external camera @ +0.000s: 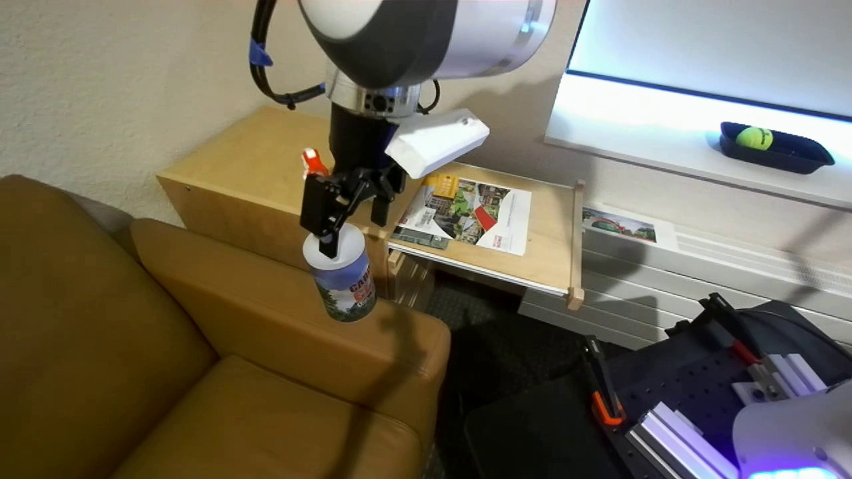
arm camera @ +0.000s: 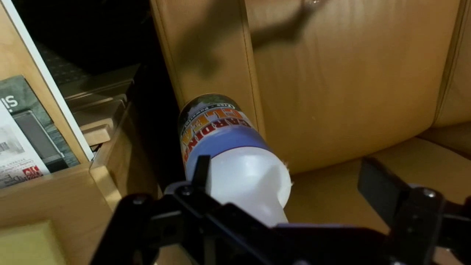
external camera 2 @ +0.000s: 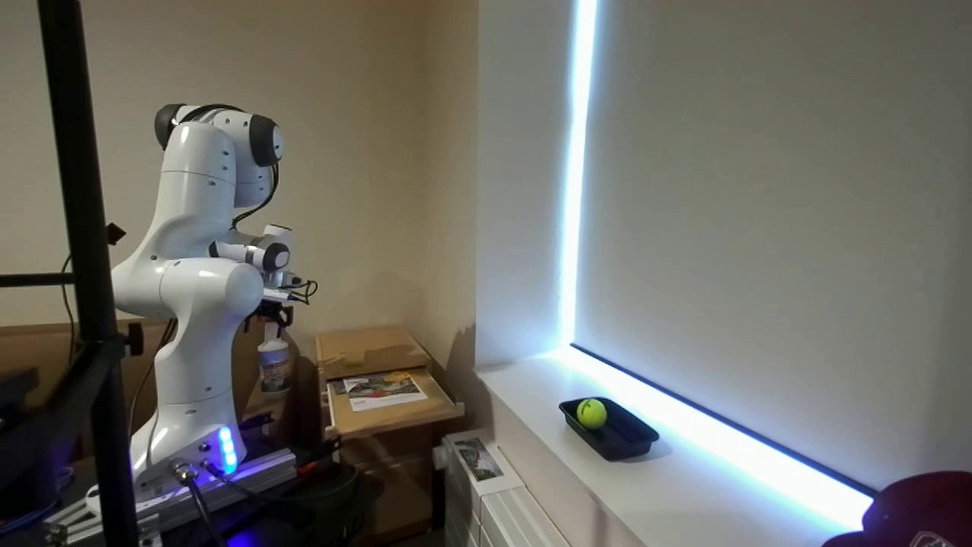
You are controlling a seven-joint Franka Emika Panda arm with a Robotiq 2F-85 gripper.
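A white spray bottle (external camera: 345,279) with a blue landscape label stands on the sofa's arm; its red spray head (external camera: 313,162) shows behind my gripper (external camera: 353,227). The gripper is low at the bottle's neck, its fingers wide apart. From the wrist, the bottle's white shoulder (arm camera: 247,172) lies between the left finger and the right finger (arm camera: 382,194), with a clear gap on the right. The gripper's black linkage hides the spray head there. In the second exterior view the bottle (external camera 2: 274,365) hangs in sight just below the gripper.
Beside the sofa arm (external camera: 415,339), a wooden cabinet (external camera: 239,163) has an open drawer (external camera: 551,239) holding papers (external camera: 479,211). A yellow sponge (arm camera: 31,245) lies on the cabinet. On the windowsill, a black tray (external camera 2: 629,433) holds a tennis ball (external camera 2: 591,414).
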